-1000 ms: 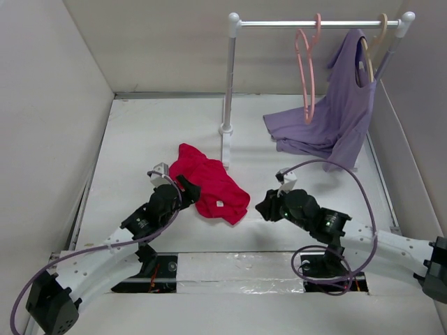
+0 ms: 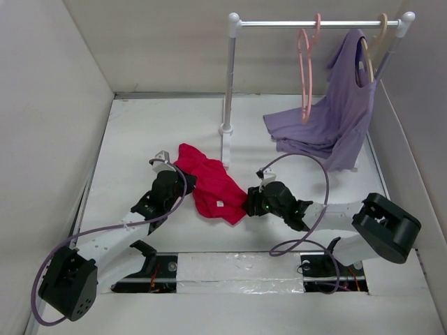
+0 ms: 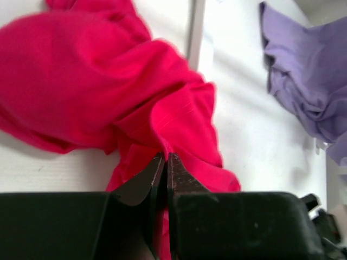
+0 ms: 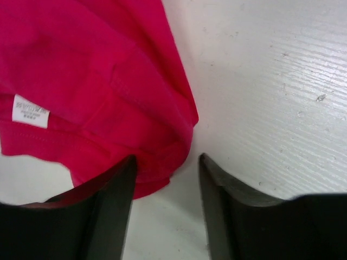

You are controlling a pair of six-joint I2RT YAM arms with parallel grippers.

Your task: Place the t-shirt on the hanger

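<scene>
A crumpled red t-shirt point(image 2: 216, 188) lies on the white floor, its label showing in the right wrist view. My left gripper is shut at the shirt's upper-left part, with a red fold rising at its tips; whether cloth is pinched is unclear. My right gripper is part open over the shirt's lower-right corner, red cloth point(image 4: 157, 157) between or just beside its blurred fingers. One pink hanger hangs empty on the rail point(image 2: 342, 24).
A purple shirt point(image 2: 342, 118) hangs on a beige hanger at the right, draping onto the floor. The rack's post point(image 2: 230, 84) stands behind the red shirt. Floor at left is clear.
My right gripper has moved left onto the red shirt's lower-right corner. My left gripper has shifted toward the back.
</scene>
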